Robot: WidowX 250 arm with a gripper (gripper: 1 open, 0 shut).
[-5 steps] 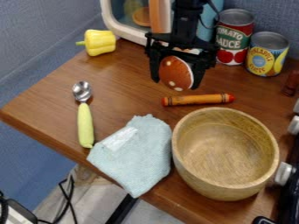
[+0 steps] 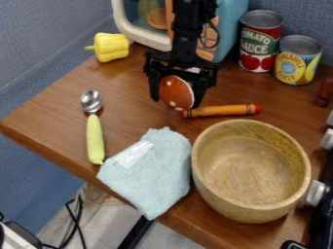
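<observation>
The black gripper is over the back middle of the wooden table, with a round orange-brown object, pale on one side, between its fingers. The object is low, just behind and left of an orange crayon; whether it touches the tabletop is unclear. A spoon with a pale green handle lies at left, a light blue cloth at front, and an empty wooden bowl at right.
A yellow pepper sits at the back left. A tomato sauce can and a second can stand at back right, near a toy appliance. Bottles line the right edge. The tabletop between the spoon and the gripper is clear.
The gripper has moved down and slightly left with the round object, which is now lower and turned somewhat.
</observation>
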